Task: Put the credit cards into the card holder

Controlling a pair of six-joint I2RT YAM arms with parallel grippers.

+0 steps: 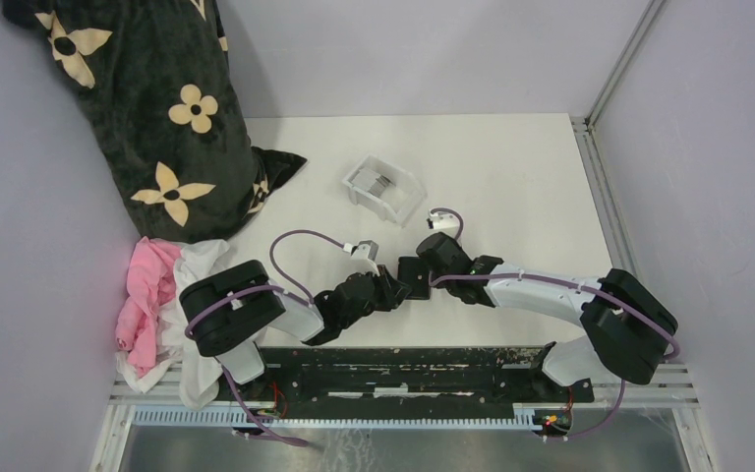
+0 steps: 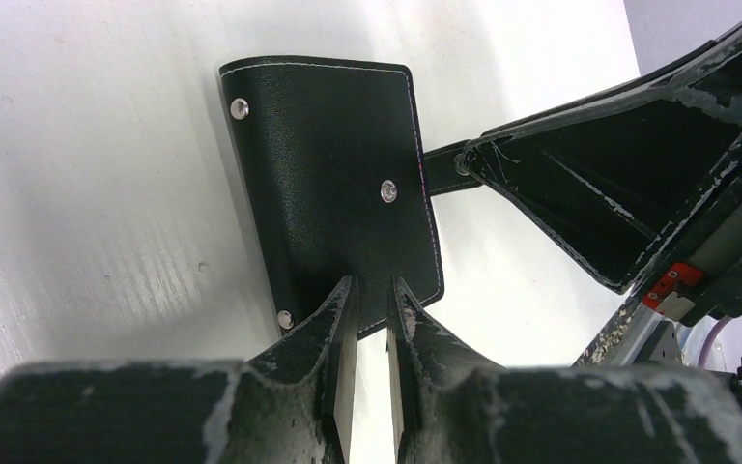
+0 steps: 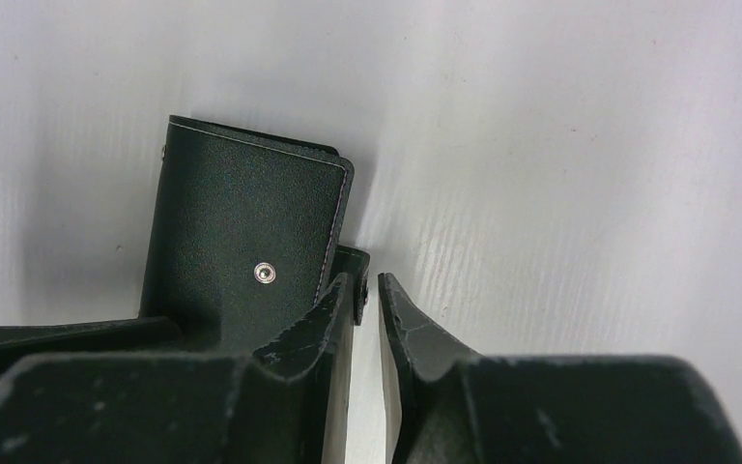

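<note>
The black card holder [image 1: 414, 278] lies folded over on the white table, between my two grippers. Its snaps and stitched edges show in the left wrist view, and a short strap sticks out from its side. At the lower edge of this holder [image 2: 333, 184] my left gripper is shut on it, a narrow gap showing between the fingers. My right gripper is partly open; the end of the strap [image 3: 352, 266] shows beside its left fingertip. Grey cards [image 1: 373, 183] lie in a white tray farther back.
The white tray [image 1: 408, 192] stands behind the grippers. A dark flowered cushion [image 1: 182, 162] leans at the back left, with pink cloth [image 1: 145, 295] and white cloth near the left edge. The table's back right is clear.
</note>
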